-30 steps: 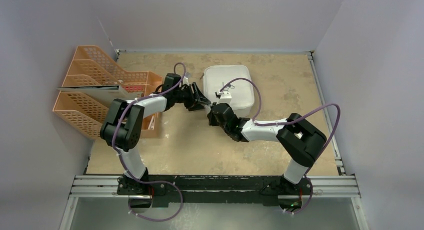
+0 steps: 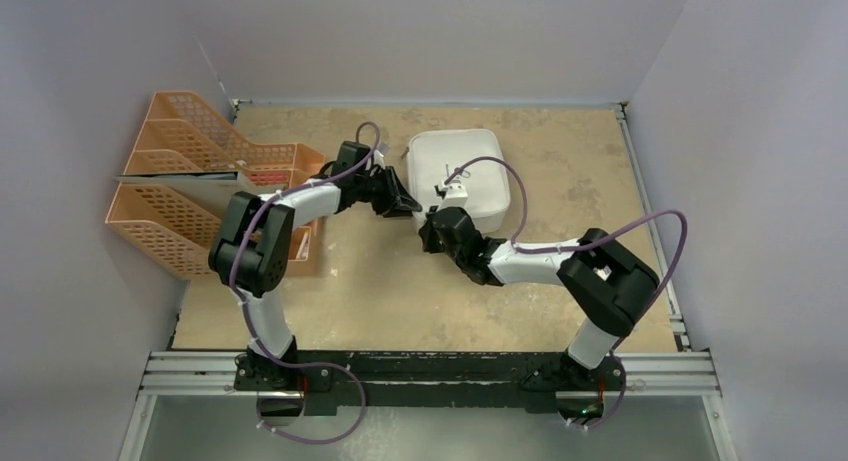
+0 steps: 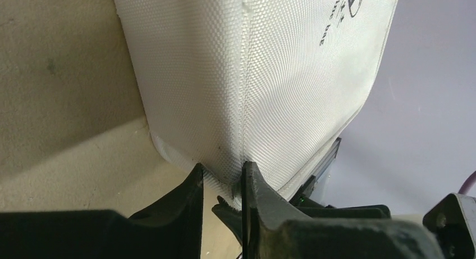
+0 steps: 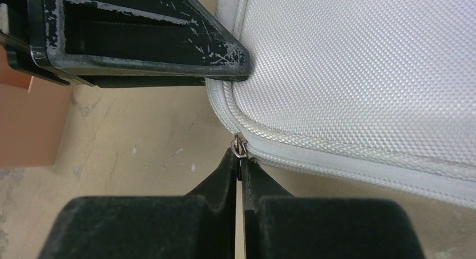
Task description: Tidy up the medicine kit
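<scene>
The white woven medicine bag (image 2: 458, 159) lies on the table with a zipper round its edge. At its near left corner, my left gripper is shut on a fold of the bag's fabric. My right gripper is shut at the same corner, with the small metal zipper pull (image 4: 239, 147) running between its fingertips. The right wrist view also shows a finger of the left gripper pressed against the bag's side. In the top view both grippers cover this corner. The bag's contents are hidden.
An orange basket (image 2: 165, 231) with several compartments stands on the left, holding a flat white item (image 2: 205, 189) and other things partly under my left arm. The table (image 2: 570, 171) is bare right of the bag and in front of it.
Both grippers have shifted slightly to the right at the bag's corner, and the left gripper's fingers have come closer together. The bag looks to be in the same place.
</scene>
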